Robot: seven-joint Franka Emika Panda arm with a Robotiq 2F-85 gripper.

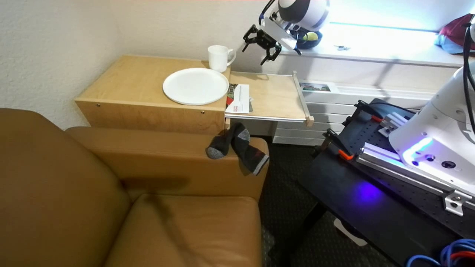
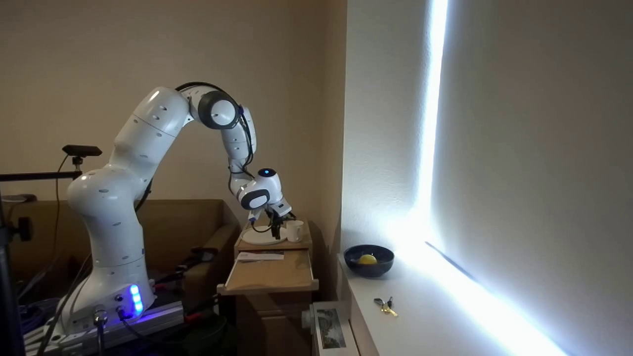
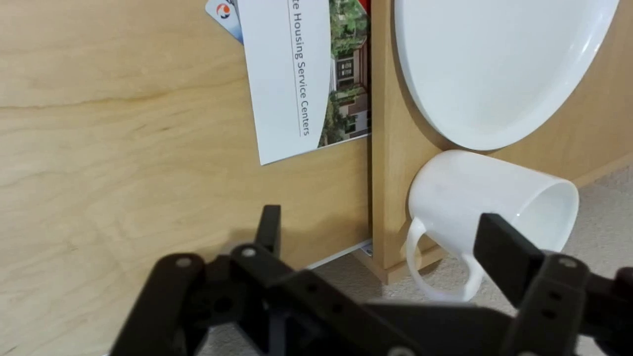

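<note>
In the first exterior view my gripper [image 1: 255,55] hangs open in the air, right of the white mug and above the pulled-out shelf [image 1: 276,95]. The mug [image 1: 218,58] stands upright at the back right of the wooden cabinet top, its handle facing right. A white plate [image 1: 196,86] lies in front of it. In the wrist view, the fingers [image 3: 270,228] stand wide apart with nothing between them. There the mug [image 3: 474,196] shows at the right, one finger covering part of it. A leaflet [image 3: 291,83] lies on the shelf.
Dark socks [image 1: 240,144] drape over the brown sofa's arm [image 1: 178,147]. On the windowsill [image 2: 362,296] sit a dark bowl [image 2: 369,270] with a yellow thing in it and some keys [image 2: 386,306]. Much of the shelf surface is bare.
</note>
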